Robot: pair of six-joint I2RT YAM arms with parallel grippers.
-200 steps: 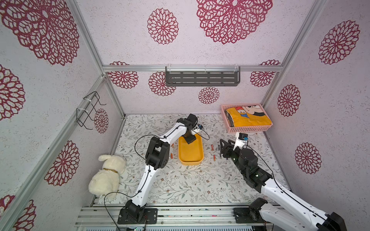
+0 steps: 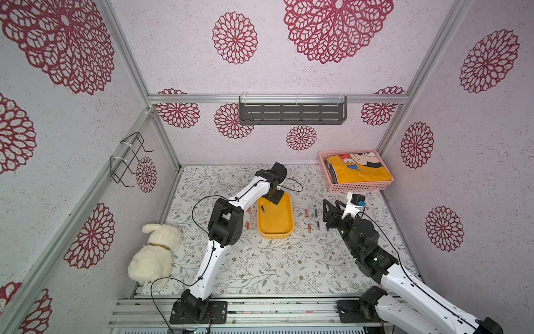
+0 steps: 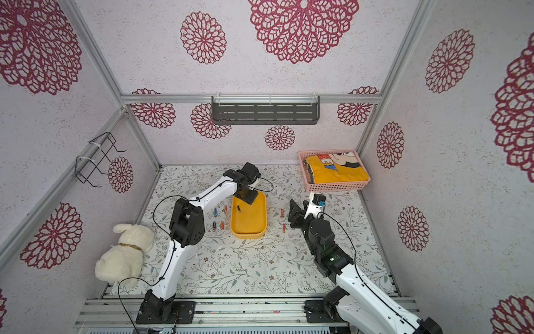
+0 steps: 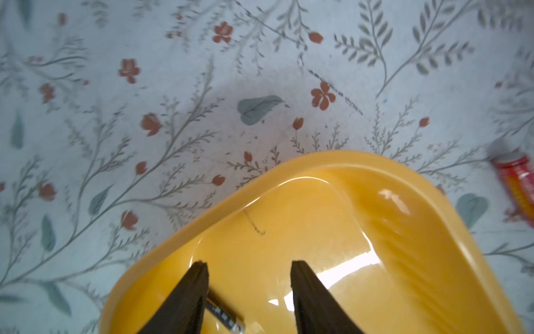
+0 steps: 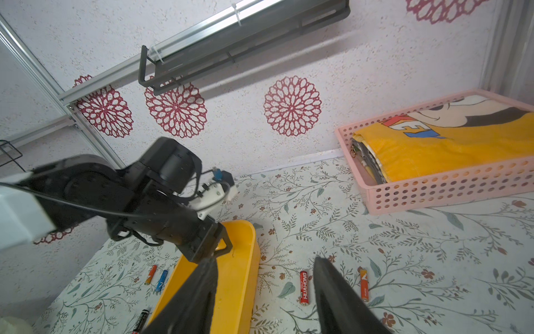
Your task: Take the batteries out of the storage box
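The yellow storage box [image 2: 276,223] stands on the floral tabletop. One small dark battery [image 4: 224,312] lies on its floor near a side wall, also showing in the top left view as a dark battery [image 2: 263,209]. Over the box's far end hangs my left gripper, fingers parted, nothing held between them; the battery lies below, close to one fingertip. My right gripper is held up to the right of the box with its fingers apart and empty. Part of the box is hidden under the left hand.
Loose batteries lie on both sides of the box, including a red battery [image 5: 303,287], an orange battery [image 5: 363,284] and a blue battery [image 3: 215,212]. A pink basket [image 2: 356,188] with yellow cloth stands back right; a white plush toy [image 2: 153,258] sits left. The front table is clear.
My left hand has shifted and turned slightly over the far end of the box, and the dark battery now shows beside it. The right arm has moved a little to the right.
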